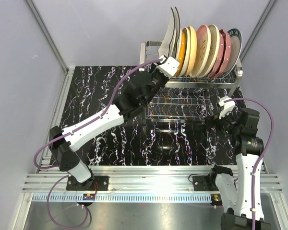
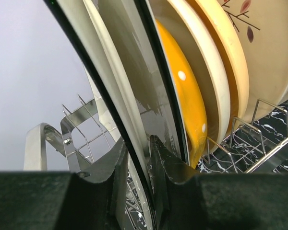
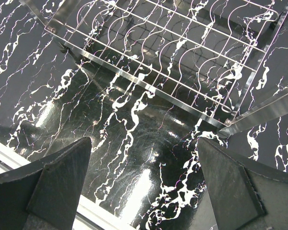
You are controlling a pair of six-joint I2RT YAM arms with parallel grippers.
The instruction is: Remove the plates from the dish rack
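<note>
In the dish rack's upper tier several plates stand on edge. At the left end are two white, black-rimmed plates, the outer one and its neighbour, followed by an orange dotted plate. My left gripper straddles the outer plate's lower rim, its right finger between the two black-rimmed plates. The fingers stand close to the rim; whether they press on it does not show. My right gripper is open and empty, in front of the rack's lower tier.
Cream, yellow and pink plates fill the tier farther right, with a dark-rimmed plate at the end. The lower wire tier is empty. Bare black marbled counter lies at front and left.
</note>
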